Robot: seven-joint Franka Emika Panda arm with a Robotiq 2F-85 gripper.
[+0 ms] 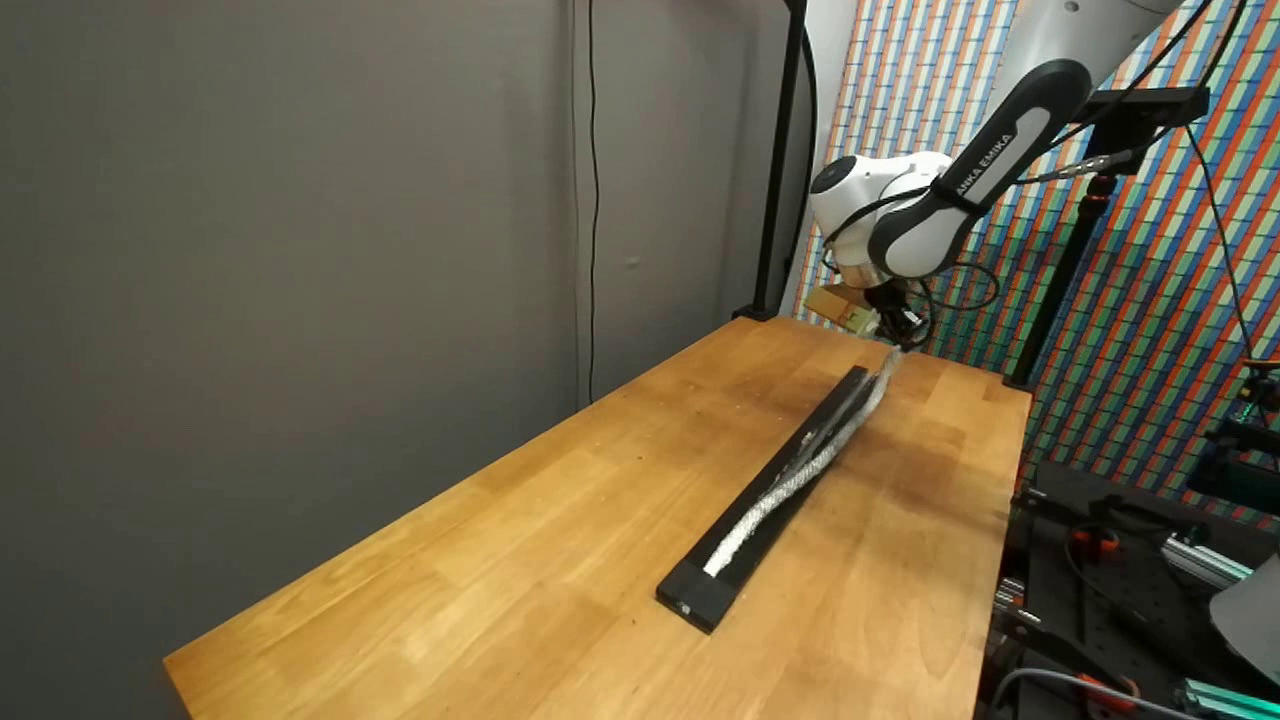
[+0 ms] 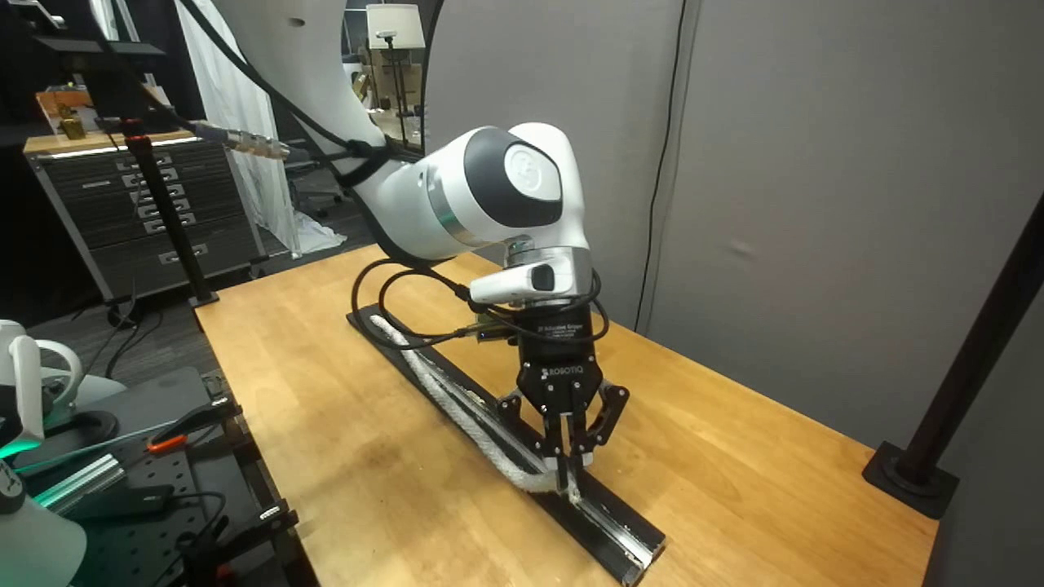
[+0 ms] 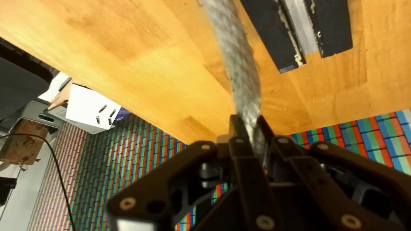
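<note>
A long black board with a channel (image 1: 690,588) lies on the wooden table. Along it runs a pale braided rope (image 1: 786,485), its far end from me in the channel and the rest bowing out over one side. My gripper is shut on the rope's other end, which shows between the fingers in the wrist view. There, the rope (image 3: 238,57) passes beside the end of the board (image 3: 285,57), apart from it. In exterior view 2 the gripper (image 2: 565,474) appears in front of the board's bare metal channel (image 2: 618,533).
The table (image 1: 504,564) is clear around the board. Black posts stand at its edges, one with a square foot (image 2: 910,479). A grey wall (image 1: 300,300) runs along one side. Cables (image 2: 421,337) loop around the wrist.
</note>
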